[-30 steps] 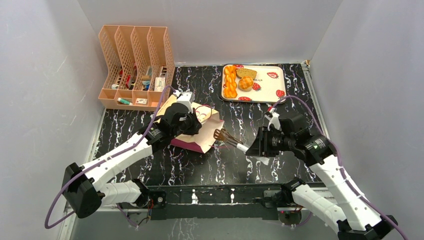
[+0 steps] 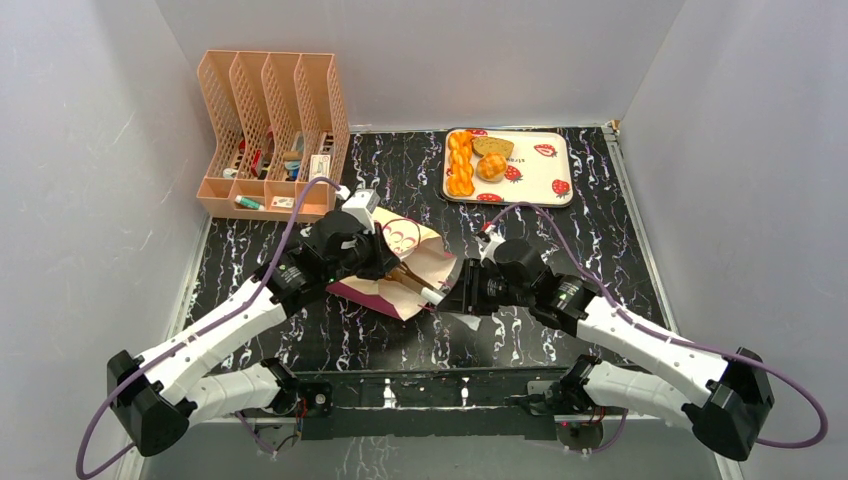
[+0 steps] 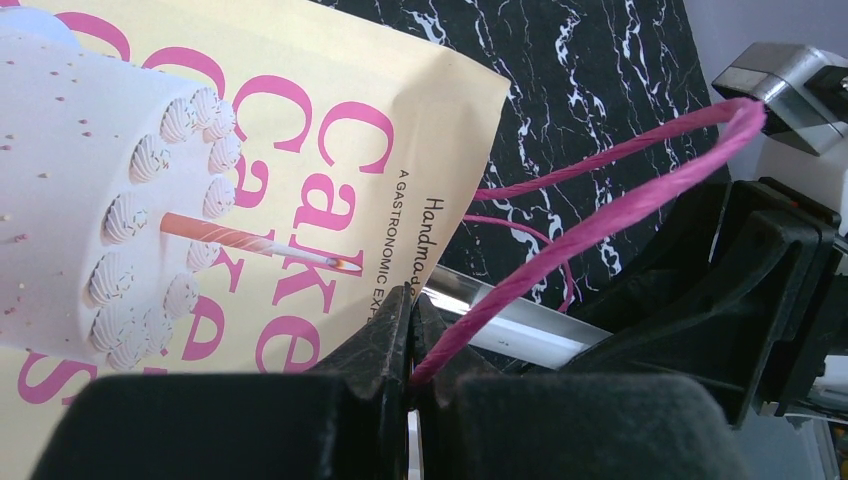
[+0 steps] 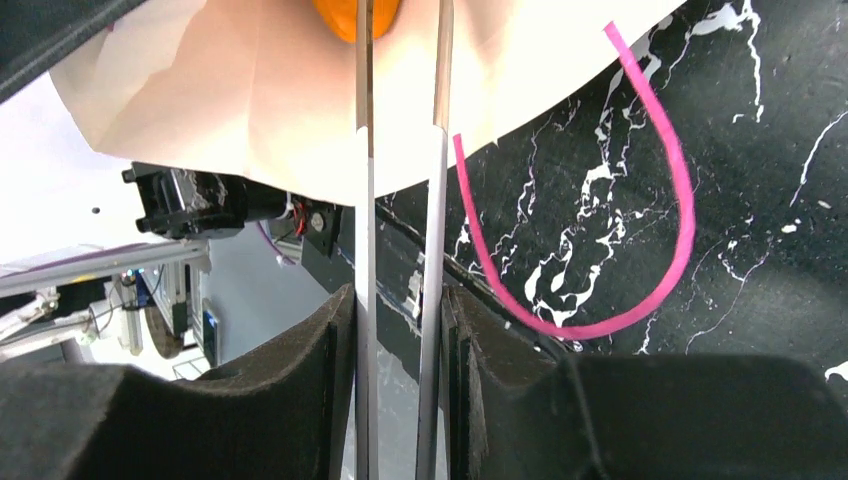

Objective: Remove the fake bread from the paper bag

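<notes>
The paper bag [image 2: 405, 298] lies on its side in the top view, its mouth facing right. My left gripper is shut on the bag's pink cord handle [image 3: 560, 245], beside the cake-printed face. Tongs with brown tips and white handles [image 2: 432, 296] are clasped in my right gripper; their front ends reach into the bag mouth. Inside the bag [image 4: 290, 110], part of an orange fake bread [image 4: 335, 18] shows at the top of the right wrist view, behind the tong arms. The tong tips are out of that view, so contact with the bread cannot be told.
At the back right a strawberry-patterned tray [image 2: 535, 180] holds several fake breads [image 2: 490, 166]. A peach-coloured divided rack [image 2: 270, 70] with small items stands at the back left. Dark marble table [image 2: 590, 240] is clear on the right. A loose pink handle loop [image 4: 684, 215] hangs by the bag mouth.
My right gripper has moved left with the tongs, from outside the bag to its mouth, and the tips have gone in. The left gripper and bag have shifted slightly left.
</notes>
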